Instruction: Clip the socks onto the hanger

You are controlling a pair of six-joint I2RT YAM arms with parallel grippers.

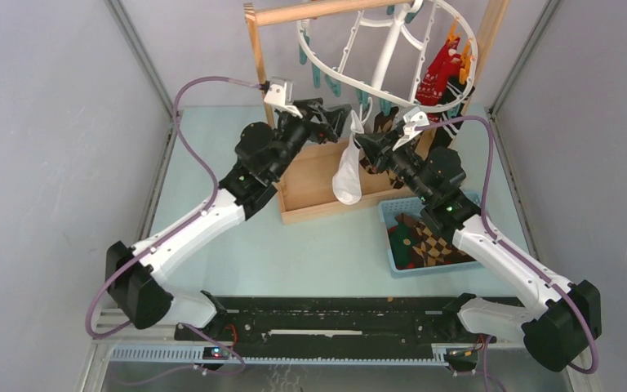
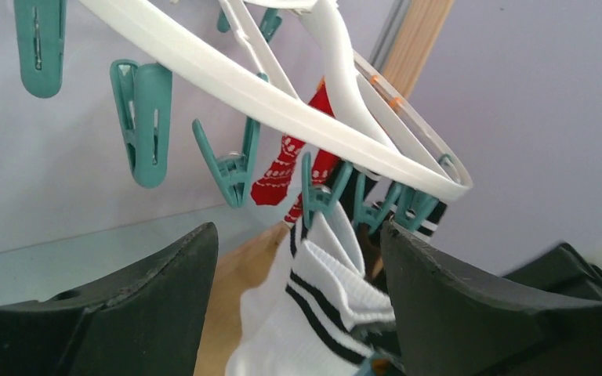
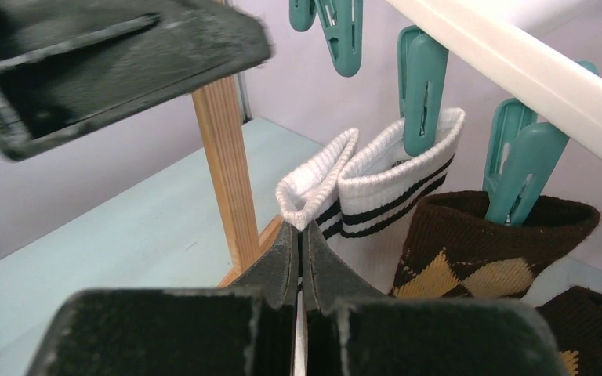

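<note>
A white sock (image 1: 347,175) with black stripes hangs below the front of the white round hanger (image 1: 351,79). My right gripper is shut on the edge of its cuff (image 3: 310,188). Right beside it, a white striped cuff (image 3: 400,184) hangs at a green clip (image 3: 423,94); whether it belongs to a second sock, I cannot tell. Left of the held sock my left gripper stands open, nothing between its fingers. Beyond the gap, in the left wrist view, are an empty green clip (image 2: 233,176) and the striped sock (image 2: 325,301).
Brown argyle socks (image 3: 462,251) hang from neighbouring clips, and red socks (image 1: 441,69) hang at the hanger's right. A wooden stand (image 1: 326,214) carries the hanger. At the lower right a blue basket (image 1: 393,260) holds more socks. The table's left side is free.
</note>
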